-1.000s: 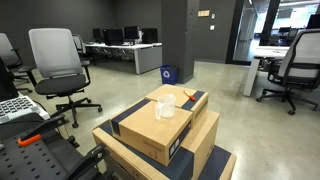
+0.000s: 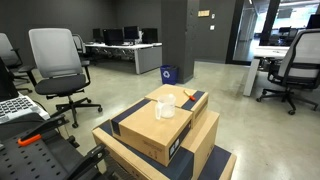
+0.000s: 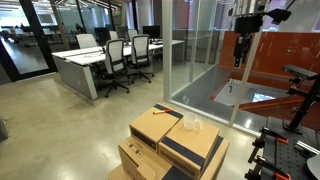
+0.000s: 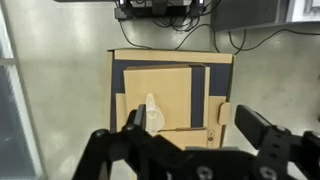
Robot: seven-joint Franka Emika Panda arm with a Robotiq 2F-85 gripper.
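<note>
A clear or whitish cup rests on top of a cardboard box in exterior view 1. That cup shows again on the boxes in exterior view 2. From above, the cup appears toward the left of the box top in the wrist view. High over the floor at the right of exterior view 2 hangs my gripper, well away from the cup. Its dark fingers are spread apart in the wrist view, with nothing held between them. Exterior view 1 does not show the gripper.
Behind the cup, a small orange object lies on another box. The boxes stand at uneven heights, with dark bands around them. An orange-handled item is on the dark base table. Open floor spreads left of the boxes.
</note>
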